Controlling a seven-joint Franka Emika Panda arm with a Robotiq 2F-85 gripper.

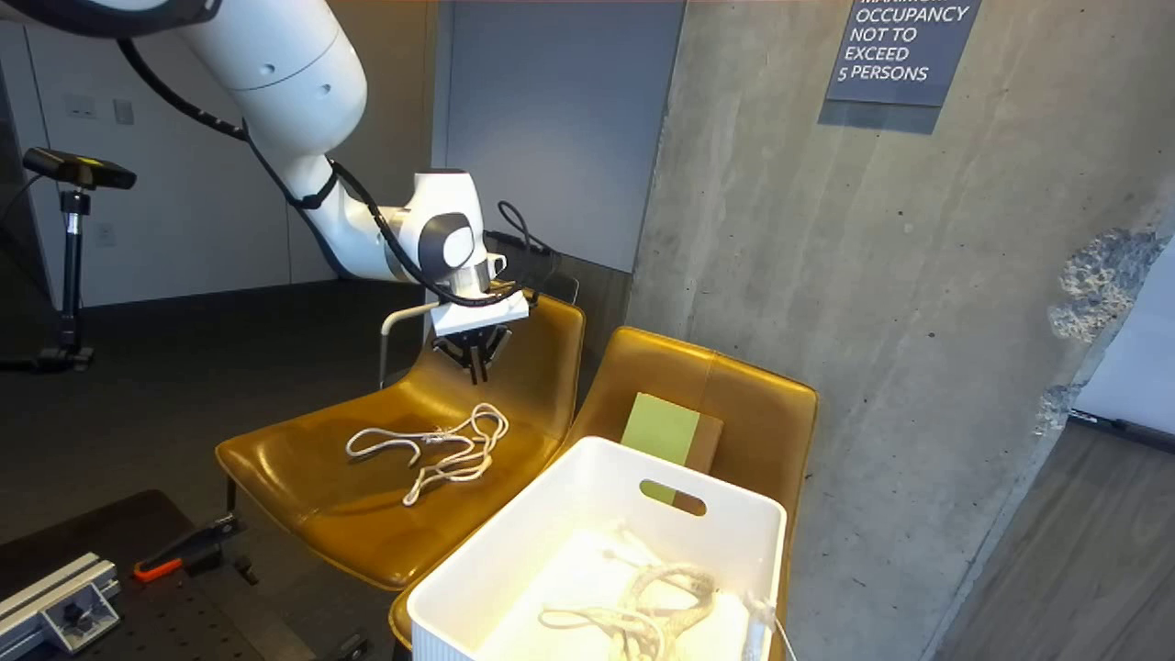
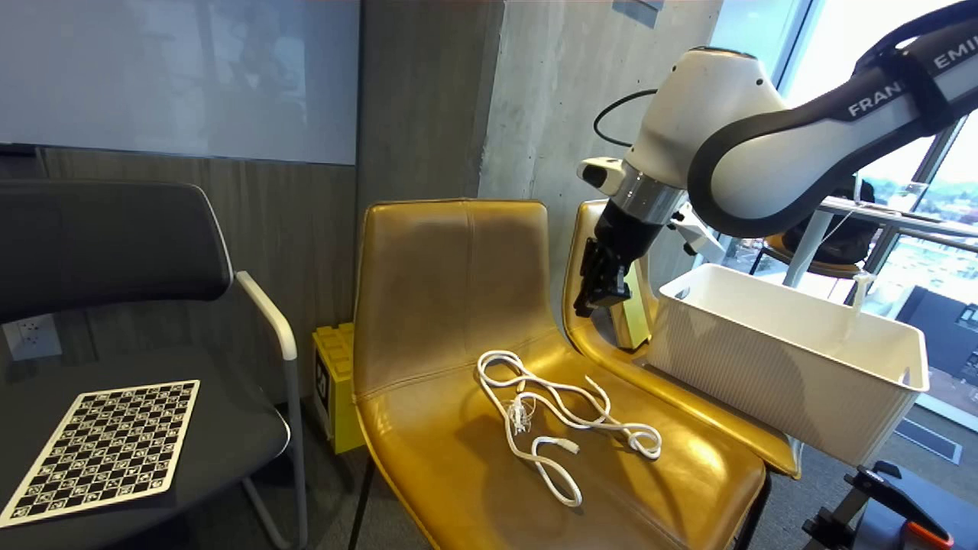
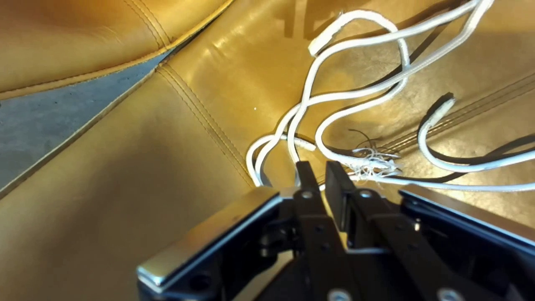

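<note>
White ropes lie in loose loops on the seat of the brown chair. In exterior view 2 the rope pile shows a frayed tuft and several cut ends. Above the seat, near the backrest, hangs my gripper, with no rope hanging from it. From the wrist, the gripper has its fingers parted by a narrow gap, with nothing held in it. Below and beyond the fingertips lies the white rope, partly covered by the fingers.
Close by on a second brown chair stands a white bin with pale rope inside. A green and brown box leans on that chair's back. A concrete wall rises behind.
</note>
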